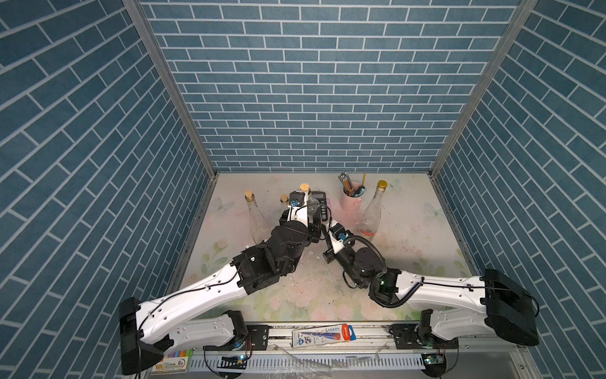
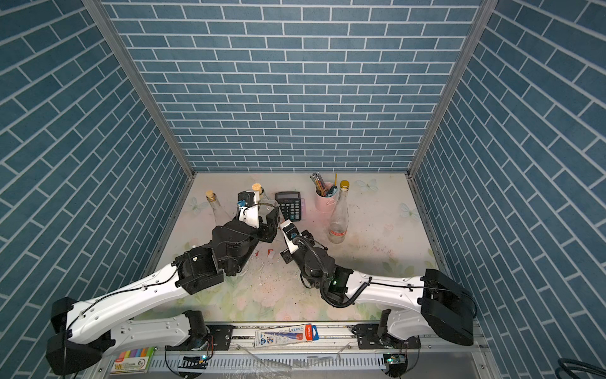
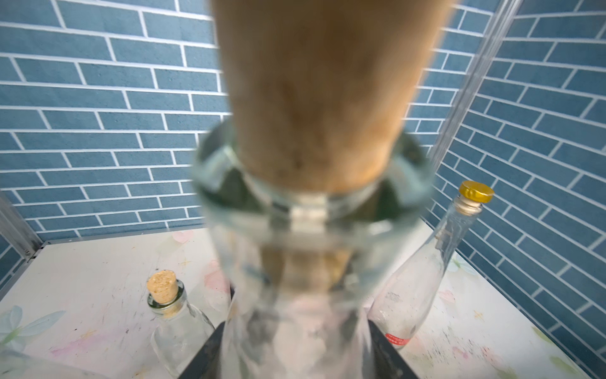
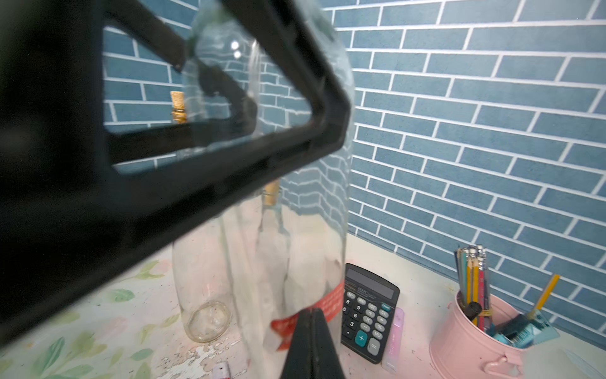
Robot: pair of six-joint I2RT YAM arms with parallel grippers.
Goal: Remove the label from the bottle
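Note:
A clear glass bottle [image 4: 290,246] with a cork [image 3: 328,82] is held off the table by my left gripper, whose black fingers [image 3: 205,357] close around its glass below the rim. Low on that bottle runs a red label strip [image 4: 328,307], with a pale flap under its left end. My right gripper is shut, its fingertips [image 4: 305,334] right in front of the strip. Whether the label's edge is between them cannot be told. In both top views the arms hide most of the held bottle.
Beyond the right gripper lie a calculator [image 2: 288,206] and a pink pencil cup [image 2: 325,201]. A gold-capped bottle [image 2: 339,218] stands right; a corked bottle [image 1: 255,218] stands left. Small red scraps [image 2: 270,252] lie on the table. The right side of the table is clear beyond the gold-capped bottle.

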